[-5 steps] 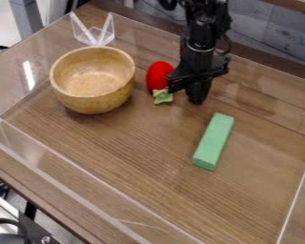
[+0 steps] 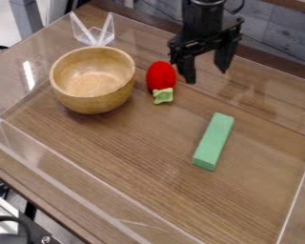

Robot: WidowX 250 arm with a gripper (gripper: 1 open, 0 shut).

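My black gripper (image 2: 201,59) hangs at the top centre above the wooden table, its fingers spread open with nothing seen between them. Just left of and below it stands a red object (image 2: 160,74), with a small light-green object (image 2: 163,95) touching its lower side. A large tan bowl (image 2: 91,91) sits at the left. A long green bar (image 2: 213,143) lies on the right half of the table.
A clear plastic object (image 2: 94,30) is near the back left. The table (image 2: 130,181) is bare across the front and far right. Its left edge runs along the frame's left side, with dark cables at the lower left.
My gripper has risen and moved back from beside the red and small green objects, its fingers now higher in the frame. The objects on the table look about where they were.
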